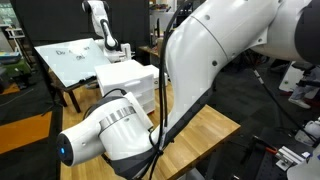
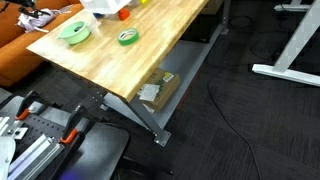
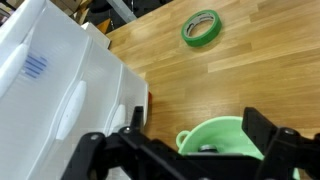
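My gripper stands open above the table, its dark fingers apart at the bottom of the wrist view. Between and beyond them, lower down, is a pale green bowl [image 3: 196, 134] with a small handle; something dark shows inside it, partly hidden by the gripper. Farther off lies a roll of green tape [image 3: 201, 28], flat on the wood. In the second exterior view the bowl [image 2: 74, 33] sits left of the tape [image 2: 128, 36]. The fingertips are hidden in the first exterior view.
A large white box-like object [image 3: 65, 70] with rounded ribs fills the left of the wrist view, close to the bowl. A small red-orange item [image 2: 124, 13] is near the box in the second exterior view. Bare wooden tabletop [image 2: 125, 73] extends toward the near edge.
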